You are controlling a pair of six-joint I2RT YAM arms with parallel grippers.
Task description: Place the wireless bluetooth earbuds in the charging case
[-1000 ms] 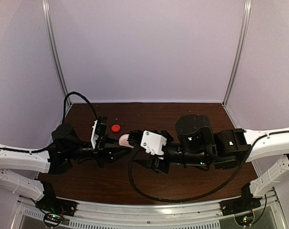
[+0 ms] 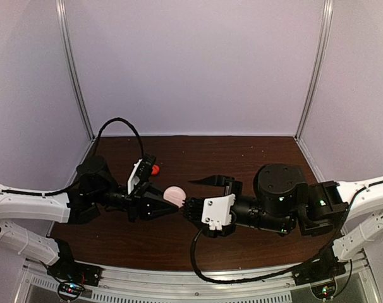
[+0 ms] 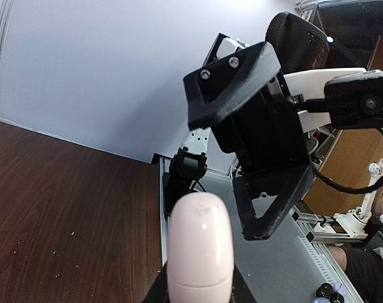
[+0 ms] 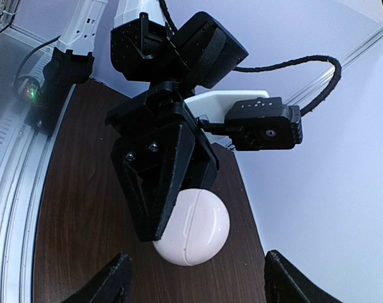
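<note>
A pale pink rounded charging case (image 2: 174, 194) is held off the table in my left gripper, which is shut on it. The right wrist view shows a seam across the case, its two halves together. In the left wrist view the case (image 3: 201, 243) fills the space between the finger ends at the bottom edge. My right gripper stands open just to the right of the case, fingers spread and nothing between them. No earbuds can be made out.
A small red round object (image 2: 155, 170) lies on the brown table (image 2: 242, 154) behind the left gripper, partly hidden by it. The back of the table is otherwise clear. A black cable (image 2: 267, 275) loops in front of the right arm.
My right gripper, which overlapped the case a second ago, has drawn off to the right and turned, so one finger now shows behind. The left gripper and case have shifted slightly right.
</note>
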